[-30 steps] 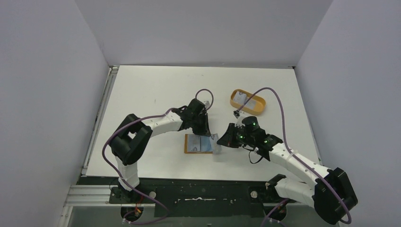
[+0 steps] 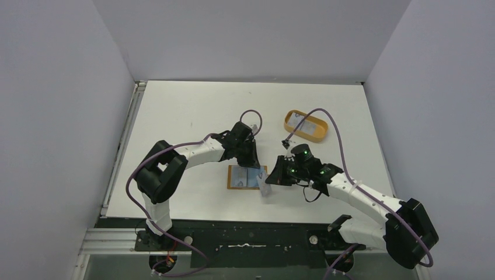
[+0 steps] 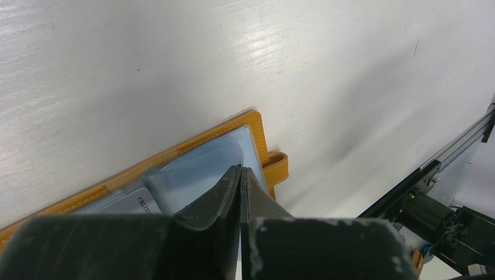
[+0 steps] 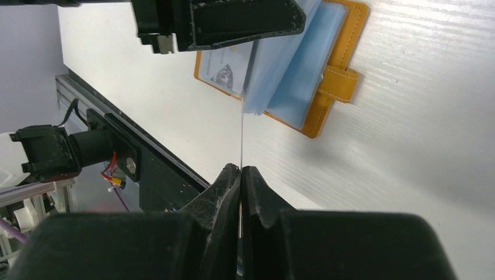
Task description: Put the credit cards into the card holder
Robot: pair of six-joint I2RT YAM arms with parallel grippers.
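The open tan card holder (image 2: 230,185) lies near the table's front, with blue plastic sleeves (image 4: 299,87) and a card (image 4: 225,70) in it. My left gripper is shut at the holder's upper edge, its tips on a sleeve in the left wrist view. My right gripper is shut on a credit card, seen edge-on as a thin line reaching up to the sleeves; in the top view it hangs pale at the holder's right side. Whether the card's far edge is inside a sleeve I cannot tell.
An orange tray (image 2: 320,133) with cards stands at the back right. The table's left and back parts are otherwise clear. Both arms are close together over the holder.
My right gripper and its card moved slightly left toward the holder over the last second. The left gripper stayed in place.
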